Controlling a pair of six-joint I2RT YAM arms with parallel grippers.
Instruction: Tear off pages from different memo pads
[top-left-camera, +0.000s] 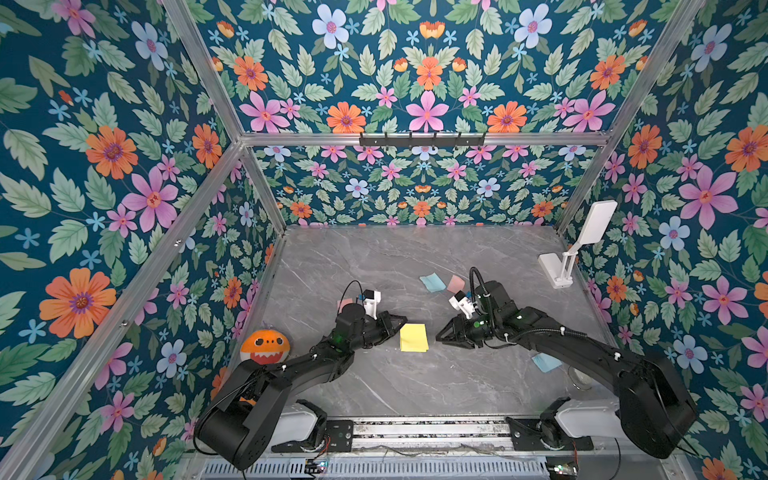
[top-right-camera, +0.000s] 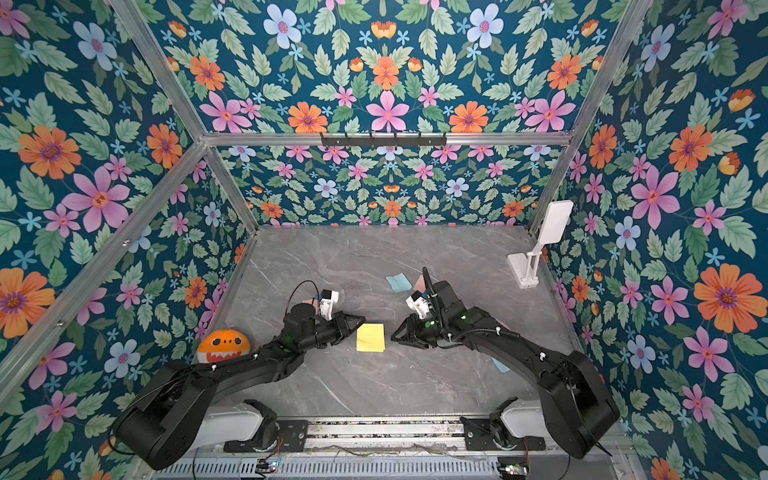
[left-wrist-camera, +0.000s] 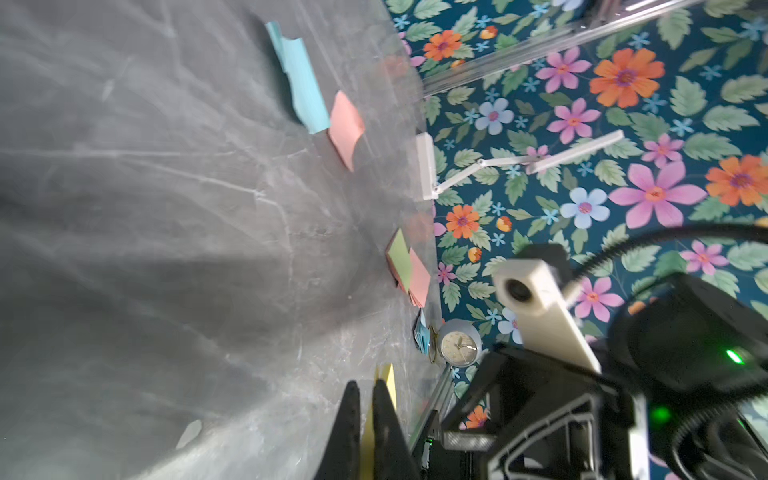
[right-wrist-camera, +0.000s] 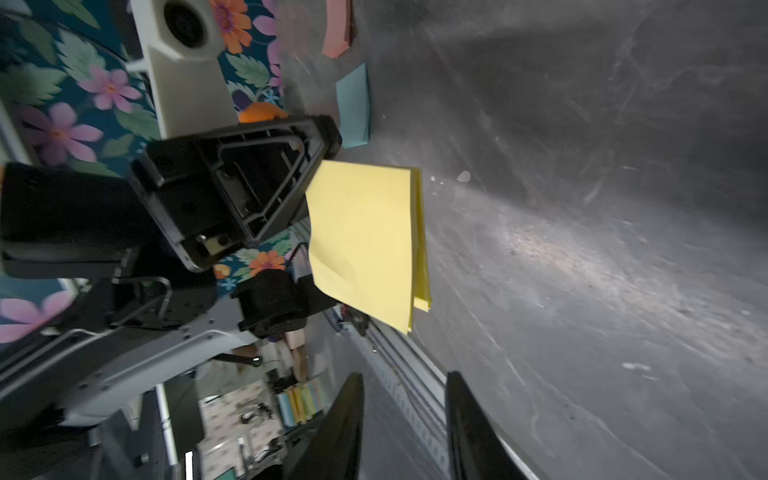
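A yellow memo pad (top-left-camera: 413, 337) hangs between the two arms at the middle of the table. By one edge it is pinched in my left gripper (top-left-camera: 400, 322), which is shut; in the left wrist view a yellow strip (left-wrist-camera: 366, 448) shows between its fingers. The right wrist view shows the yellow sheet (right-wrist-camera: 360, 232) face-on, with another yellow layer (right-wrist-camera: 420, 256) standing slightly apart behind it. My right gripper (top-left-camera: 441, 335) is just right of the pad, clear of it. Its fingers (right-wrist-camera: 340, 424) stand apart with nothing between them.
Blue (top-left-camera: 433, 281) and pink notes (top-left-camera: 456, 284) lie behind the arms. Another blue note (top-left-camera: 547, 362) rests under the right arm. A white lamp (top-left-camera: 560, 272) stands at the right, an orange plush (top-left-camera: 265, 346) at the left. The front middle is free.
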